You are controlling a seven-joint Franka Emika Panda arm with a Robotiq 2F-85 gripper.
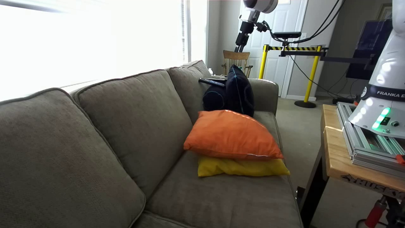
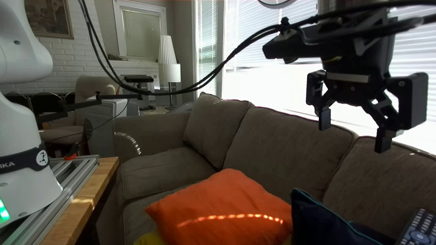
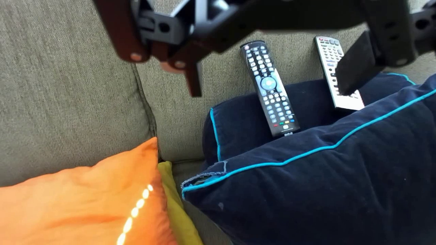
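Observation:
High above the far end of the couch, my gripper (image 1: 239, 49) is open, its fingers (image 2: 325, 119) wide apart with only air between them. Below it in the wrist view, a black remote (image 3: 268, 83) and a silver remote (image 3: 330, 67) rest side by side on a dark blue bolster (image 3: 241, 118). One finger hides part of the silver remote there. A large dark blue pillow (image 3: 327, 183) with light blue piping leans in front of the bolster. An orange pillow (image 1: 231, 135) lies on top of a yellow pillow (image 1: 243, 167).
The grey-brown couch (image 1: 129, 110) has its back cushions along the window. A wooden table (image 2: 88, 196) carrying the arm's base stands before the couch. Black cables (image 2: 229, 61) hang from the arm. Couch seat nearest exterior view 1 is bare.

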